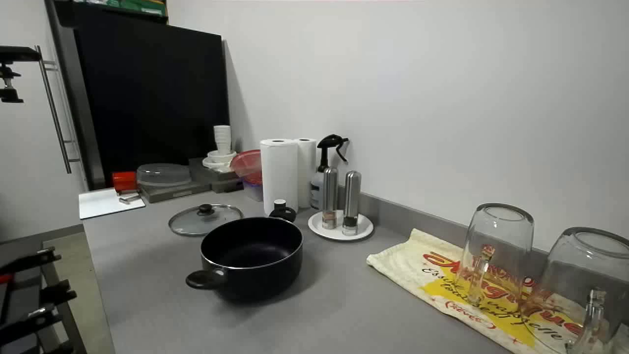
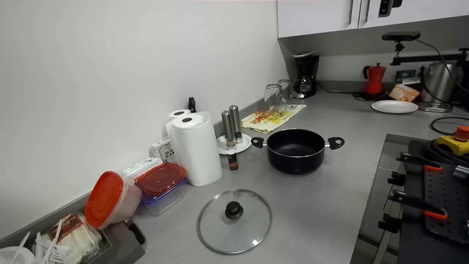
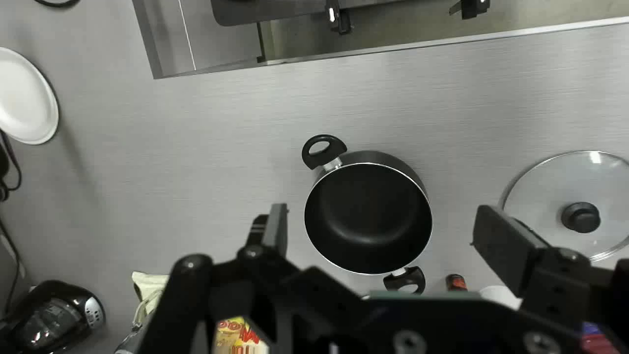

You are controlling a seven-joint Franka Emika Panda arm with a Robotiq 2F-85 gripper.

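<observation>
A black two-handled pot (image 1: 251, 257) stands empty on the grey counter, its inside bare in the wrist view. Beside it, flat on the counter, lies a glass lid (image 2: 235, 222) with a black knob. High above the pot, my gripper is spread wide, with nothing held between its fingers. From the wrist, the pot (image 3: 368, 215) appears between the two fingers and the lid (image 3: 566, 203) at the far right, partly behind one finger. Neither exterior view has the gripper in it.
Behind the pot are paper towel rolls (image 2: 196, 151), a small spice jar (image 2: 232, 160) and two grinders on a white plate (image 1: 340, 235). Upturned glass mugs (image 1: 495, 253) rest on a printed cloth (image 1: 424, 259). Bare counter surrounds the pot's front side.
</observation>
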